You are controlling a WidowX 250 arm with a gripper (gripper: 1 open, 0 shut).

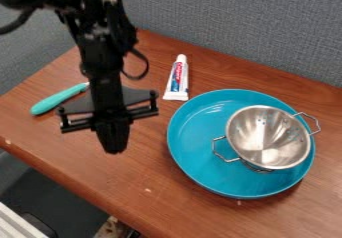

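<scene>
My black gripper (112, 132) hangs low over the left-middle of the wooden table, pointing down; whether its fingers are open or shut is hard to tell. Behind it and to the left lies a utensil with a turquoise handle (58, 97), its far end hidden behind the arm. A white toothpaste tube (177, 80) lies behind and right of the gripper. To the right, a steel colander (271, 136) with two handles sits on a blue plate (201, 169).
The wooden table (160, 212) has bare room at the front and left. A grey padded wall (241, 32) runs along the back. Dark floor shows beyond the left front edge.
</scene>
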